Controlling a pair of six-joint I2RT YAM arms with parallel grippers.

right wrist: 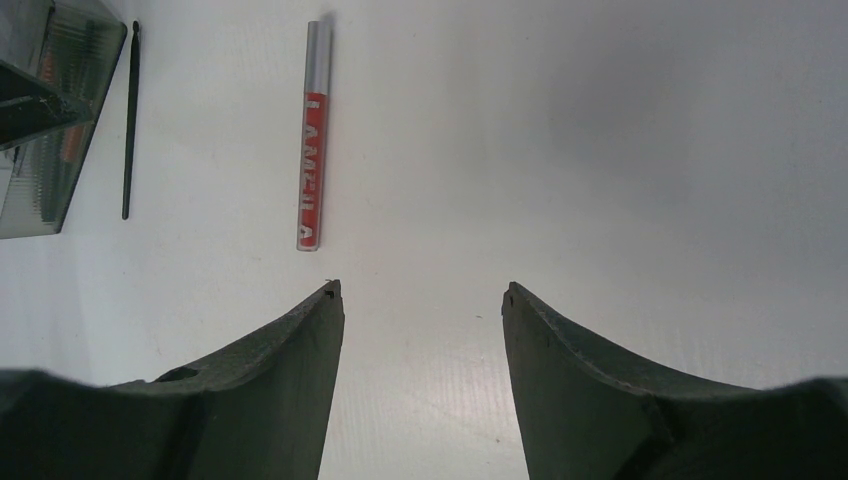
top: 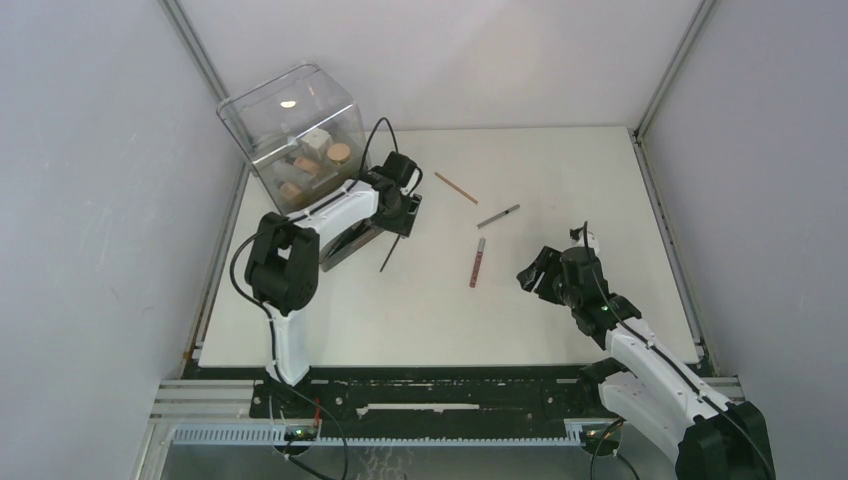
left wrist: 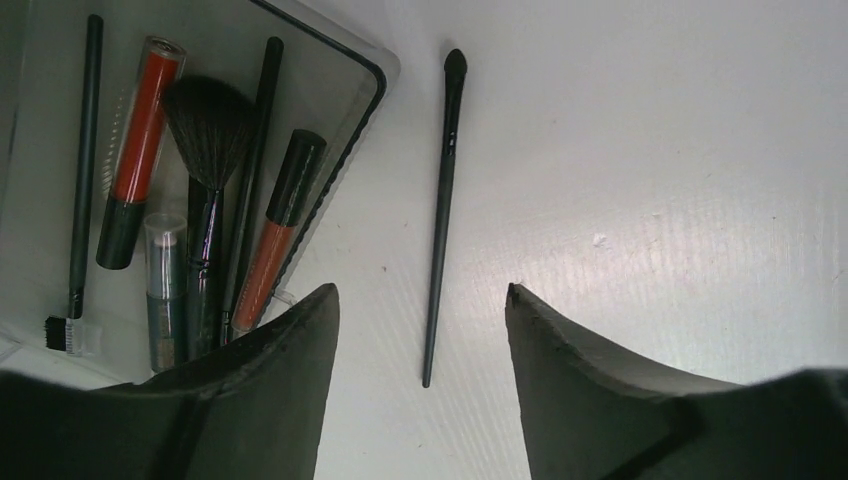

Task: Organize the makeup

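Observation:
My left gripper hangs open over the drawer's right end; in its wrist view a thin black brush lies on the table between and beyond its fingers, beside the clear drawer holding several brushes and tubes. My right gripper is open above the table at the right, with nothing between its fingers. A red lip tube with silver cap lies left of it. A tan pencil and a grey pencil-like item lie farther back.
The clear acrylic organizer stands at the back left, holding several jars and boxes above the drawer. The table's front middle and back right are clear.

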